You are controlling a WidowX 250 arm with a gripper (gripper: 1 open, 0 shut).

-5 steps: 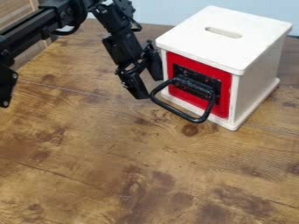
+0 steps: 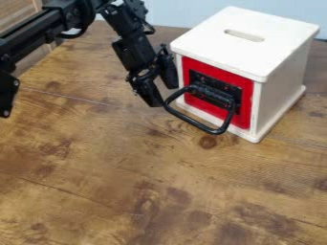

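Observation:
A white wooden box (image 2: pixel 247 41) with a slot in its top stands at the upper right. Its red front panel (image 2: pixel 244 113) carries a black mechanism (image 2: pixel 215 90) with a black U-shaped handle (image 2: pixel 200 125) sticking out low toward the left front. My black gripper (image 2: pixel 160 92) hangs from the arm just left of the box, pointing down beside the handle's left end. Whether its fingers are open, shut or touching the handle is unclear in this view.
The wooden floor surface (image 2: pixel 141 191) is clear across the front and lower left. A light wooden object (image 2: pixel 29 55) is partly visible at the top left behind the arm. A pale wall runs behind the box.

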